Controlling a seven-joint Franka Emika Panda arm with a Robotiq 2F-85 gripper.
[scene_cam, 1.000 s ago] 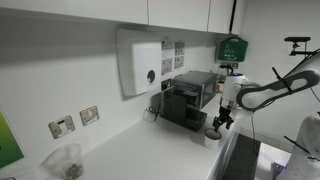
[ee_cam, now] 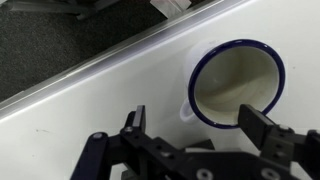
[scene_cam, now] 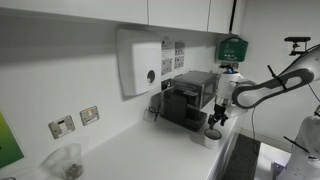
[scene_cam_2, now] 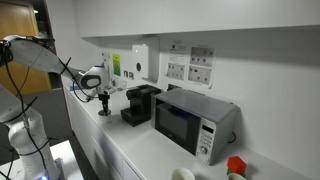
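A white mug with a dark blue rim stands upright in the wrist view, and its inside looks empty. Its handle points to the left. My gripper is open, one finger left of the mug and the other over its near rim. Nothing is held between the fingers. In exterior view 1 the gripper hangs just above the mug at the counter's front edge. Exterior view 2 shows the gripper over the same part of the counter.
A black coffee machine and a microwave stand along the wall. Another white mug and a red object are at the near right. A clear container sits at the left. The counter between is mostly bare.
Over the last second my gripper has shifted slightly to the left in exterior view 1, staying close above the mug. The mug has not visibly moved.
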